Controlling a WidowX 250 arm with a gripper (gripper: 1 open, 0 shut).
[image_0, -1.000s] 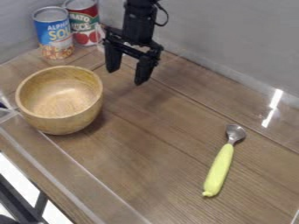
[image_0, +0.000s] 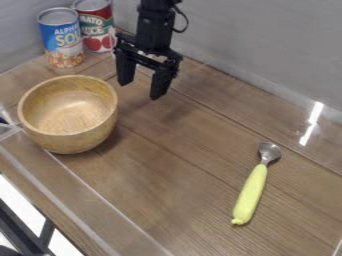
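My black gripper (image_0: 143, 76) hangs over the back of the wooden table, behind and right of the tan bowl, its two fingers spread apart with nothing seen between them. The tan bowl (image_0: 68, 117) sits at the left. A spoon with a pale yellow-green handle (image_0: 250, 192) lies at the front right, its metal end pointing toward the back.
Two cans stand in the back left corner: a blue and white one (image_0: 63, 38) and a red one (image_0: 95, 23). A pale wall (image_0: 267, 50) runs behind the table (image_0: 174, 180). The middle of the table is clear.
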